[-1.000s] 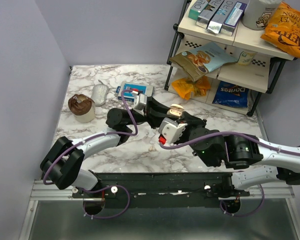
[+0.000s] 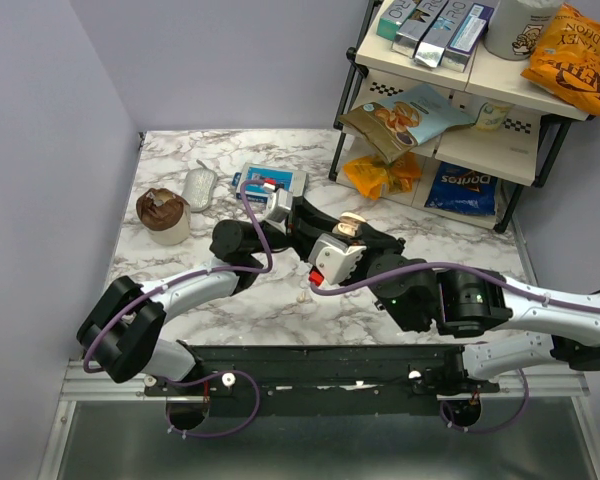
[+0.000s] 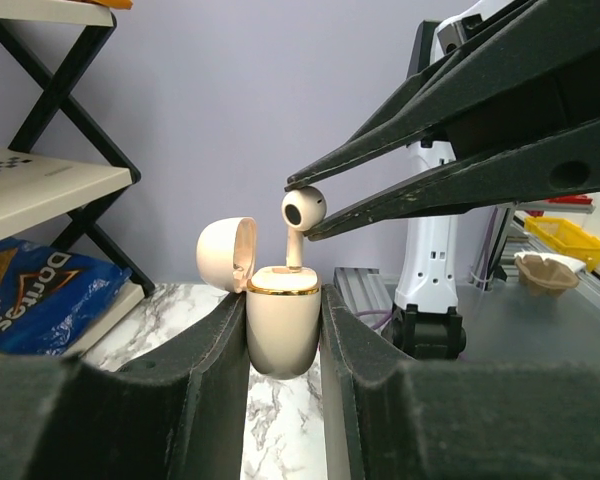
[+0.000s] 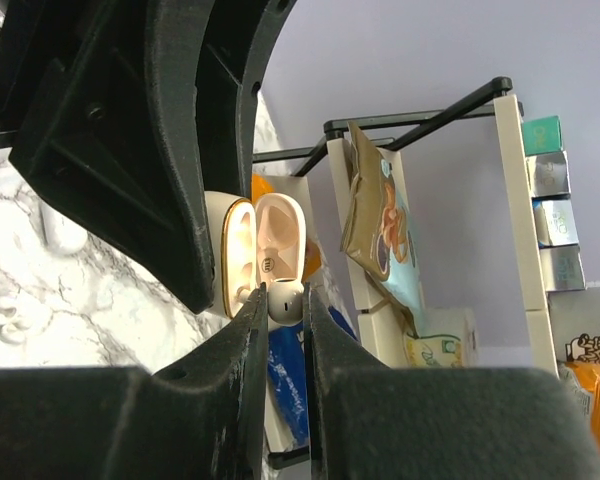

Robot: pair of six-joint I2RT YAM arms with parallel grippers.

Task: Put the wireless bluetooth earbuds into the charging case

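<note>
Held upright in the left wrist view is the cream charging case [image 3: 283,335] with its gold rim, and my left gripper is shut on its sides. Its lid [image 3: 225,253] stands open to the left. A cream earbud [image 3: 304,208] is pinched at its round head by my right gripper, with its stem pointing down. The stem's lower end meets the case's top near the right side; how deep it sits cannot be told. In the right wrist view the case's opening [image 4: 242,250] faces the earbud's stem. Inside the case, little shows.
A shelf rack [image 2: 500,150] with snack bags and boxes stands at the back right. On the marble table [image 2: 250,320] lie a blue box [image 2: 270,180], a grey pouch [image 2: 199,187] and a brown-topped container [image 2: 164,215]. The table's front is mostly clear beneath the arms.
My right arm has shifted slightly left, toward the case. The left arm has barely moved, and both grippers keep their hold.
</note>
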